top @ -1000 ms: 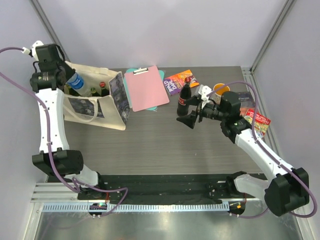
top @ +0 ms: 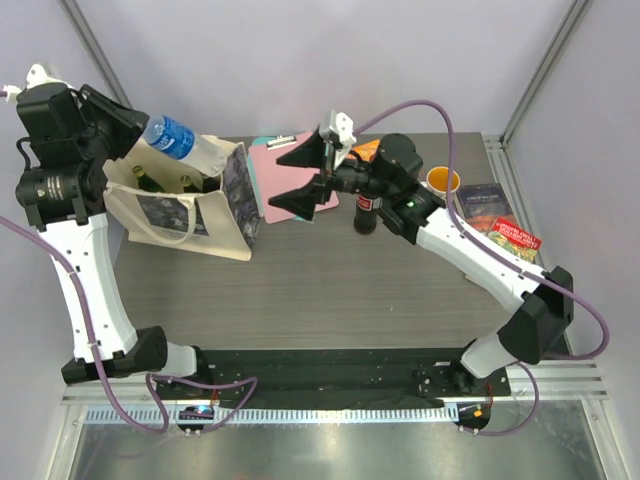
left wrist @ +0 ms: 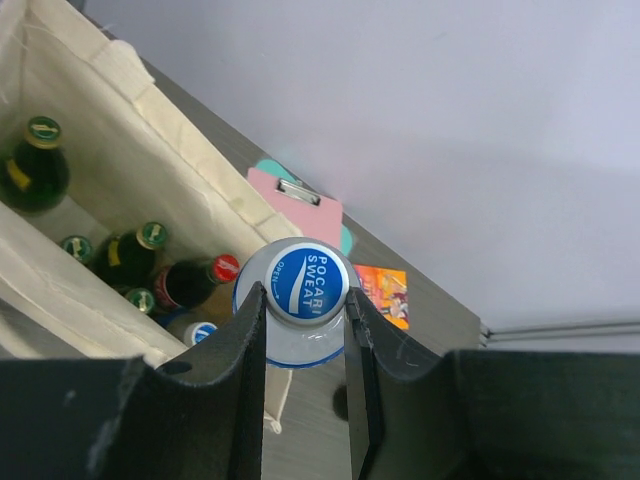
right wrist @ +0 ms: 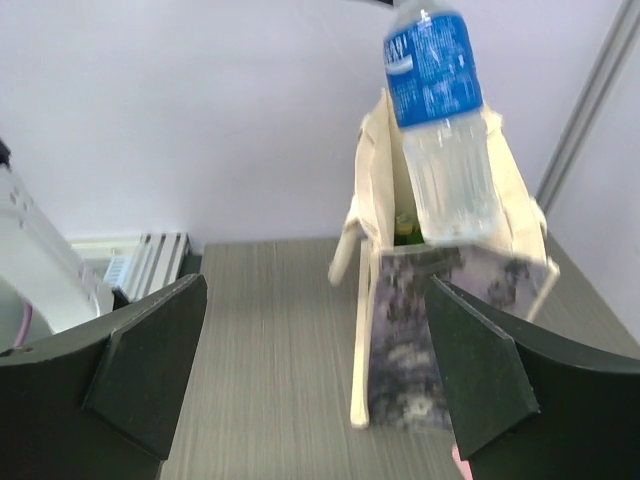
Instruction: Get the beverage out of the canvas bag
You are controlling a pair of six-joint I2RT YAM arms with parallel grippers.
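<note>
My left gripper (top: 135,120) is shut on a clear water bottle with a blue label (top: 180,140), holding it at the cap end, tilted, above the cream canvas bag (top: 190,240). In the left wrist view the bottle's cap (left wrist: 305,283) sits between the fingertips, and green and red-capped bottles (left wrist: 130,255) stand inside the bag. The bottle (right wrist: 440,90) shows above the bag in the right wrist view. My right gripper (top: 302,178) stands open in the air at centre, over the pink clipboard's side, with nothing between its fingers.
A dark cola bottle (top: 366,218) stands under the right arm, near an orange mug (top: 442,183), snack bags and books (top: 505,235) at the right. The front middle of the table is bare.
My left gripper has risen with the water bottle, lifting it up out of the bag. My right gripper has moved left and toward the back, from beside the cola bottle toward the bag.
</note>
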